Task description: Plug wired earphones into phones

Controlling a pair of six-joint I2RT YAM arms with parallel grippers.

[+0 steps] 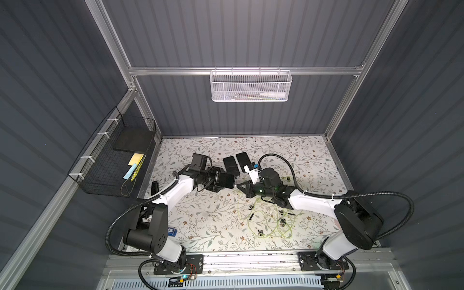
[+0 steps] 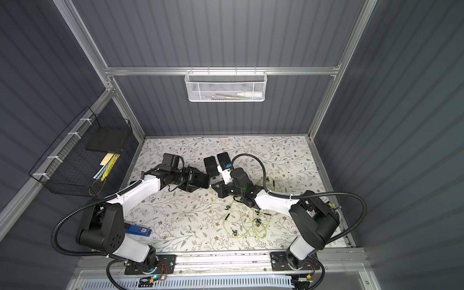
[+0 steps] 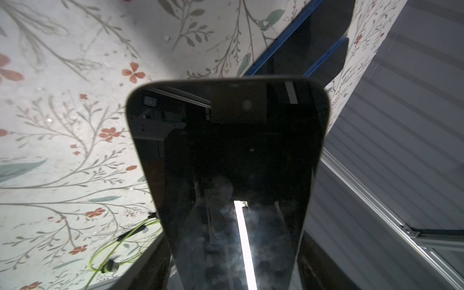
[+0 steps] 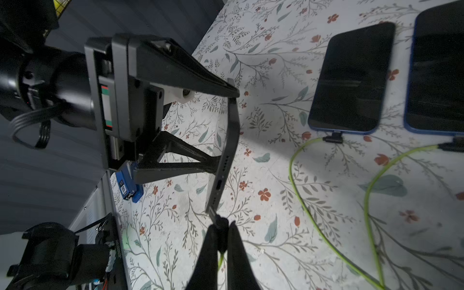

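My left gripper [image 1: 212, 178] is shut on a black phone, held raised and edge-on to the right wrist view, its bottom port facing my right gripper. That gripper is shut on a black earphone plug [image 4: 221, 227] on a yellow-green cable, the metal tip very near the phone's lower edge; whether they touch I cannot tell. Two other phones lie on the table behind, a smaller one [image 4: 351, 77] and a larger one [image 4: 435, 67], each with a plug at its lower edge.
Tangled green cables with black pieces [image 1: 270, 224] lie at the front middle. A black wire basket [image 1: 96, 169] hangs on the left wall, a white mesh basket [image 1: 227, 87] on the back wall. A blue object [image 2: 137, 230] lies at front left.
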